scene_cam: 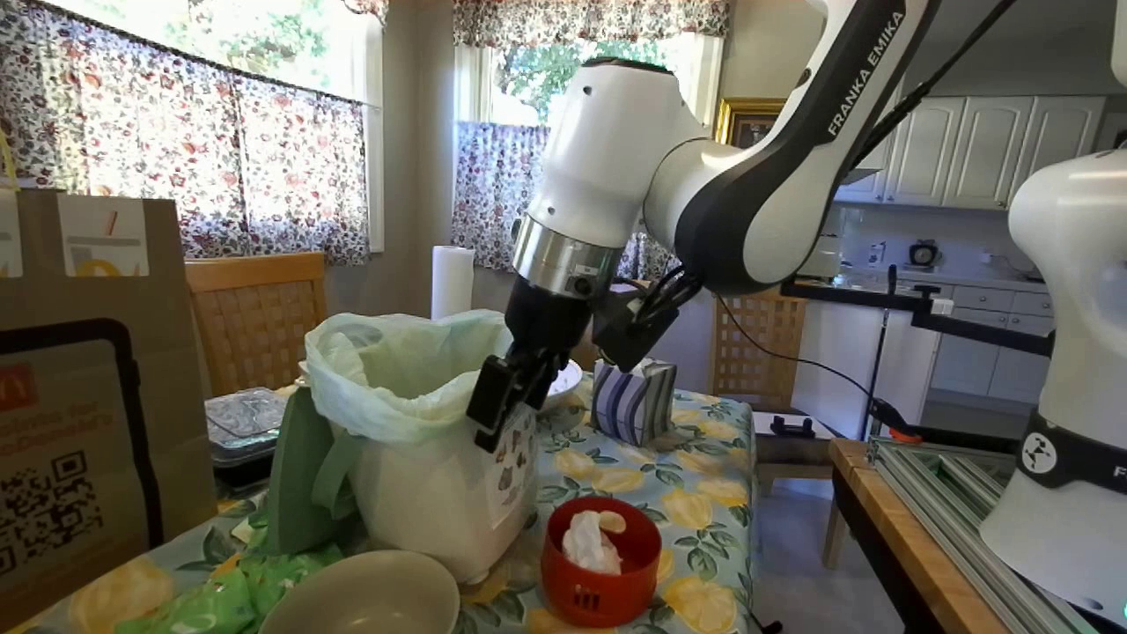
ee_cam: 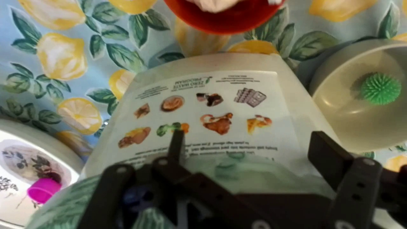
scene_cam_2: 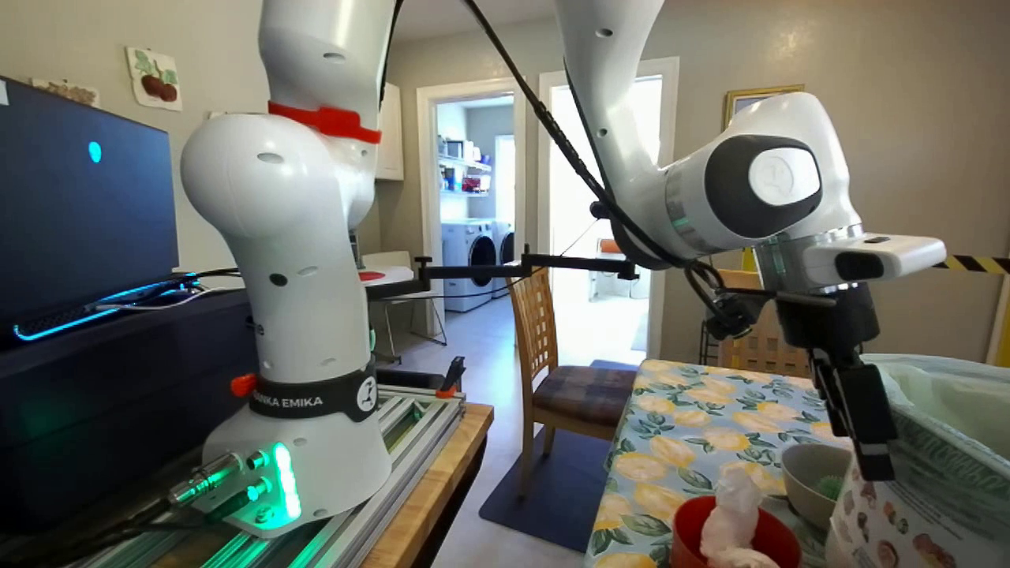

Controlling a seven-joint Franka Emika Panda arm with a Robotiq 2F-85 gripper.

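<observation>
My gripper (scene_cam: pixel 509 403) stands open at the near rim of a white bin (scene_cam: pixel 423 497) lined with a pale green bag (scene_cam: pixel 391 407). In the wrist view the bin's printed label (ee_cam: pixel 206 110) shows between and beyond the spread fingers, and the bag's edge (ee_cam: pixel 236 168) lies across below them. Nothing is gripped. Whether the fingers touch the bin or bag, I cannot tell. A red bowl (scene_cam: pixel 598 598) holding a crumpled white thing (scene_cam: pixel 589 541) sits beside the bin, on the arm's side.
A beige bowl (ee_cam: pixel 353 129) with a spiky green ball (ee_cam: pixel 380 88) stands near the bin. A striped tissue box (scene_cam: pixel 631 403), a green lid (scene_cam: pixel 298 475) and a paper bag (scene_cam: pixel 95 401) are around it. Bare lemon-print tablecloth (scene_cam_2: pixel 686 416) lies toward the table's edge.
</observation>
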